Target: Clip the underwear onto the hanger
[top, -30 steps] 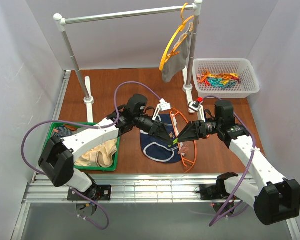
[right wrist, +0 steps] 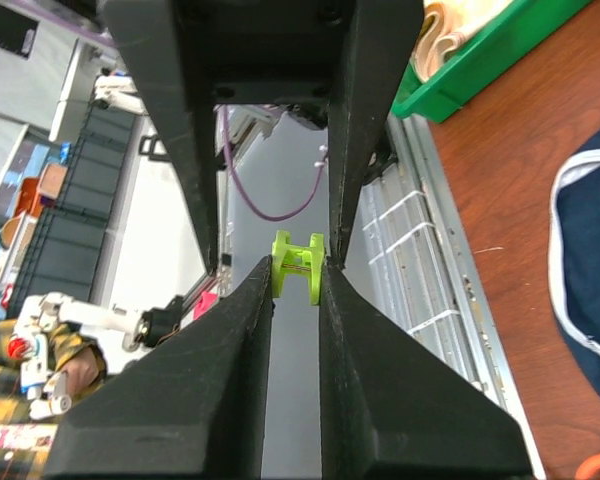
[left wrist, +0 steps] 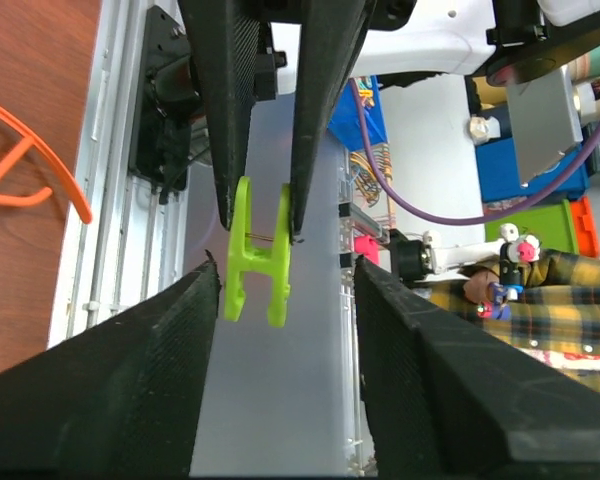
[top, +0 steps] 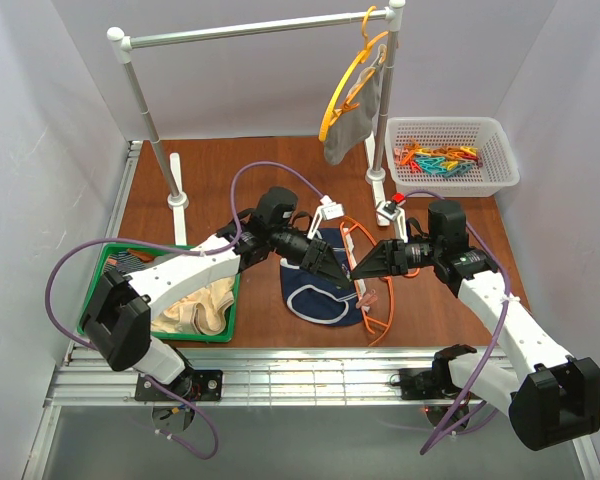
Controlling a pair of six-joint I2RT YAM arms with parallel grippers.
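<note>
My two grippers meet over the navy underwear (top: 315, 295) and orange hanger (top: 375, 320), the left gripper (top: 340, 275) facing the right gripper (top: 362, 272). A green clip (left wrist: 258, 262) is between them. In the right wrist view the clip (right wrist: 296, 262) sits at the tips of my right gripper's fingers, with the other gripper's fingers beyond it. In the left wrist view it is held upright between the tips of the far gripper's fingers, in front of my left gripper's fingers, whose hold on it I cannot tell.
A green tray (top: 223, 335) of beige clothing lies at left. A white basket (top: 495, 176) of clips stands back right. A rack (top: 260, 28) at the back carries a yellow hanger (top: 334, 100) with grey cloth (top: 345, 135).
The grippers have shifted very slightly; the green clip, visible between them in the earlier top views, is mostly hidden there now.
</note>
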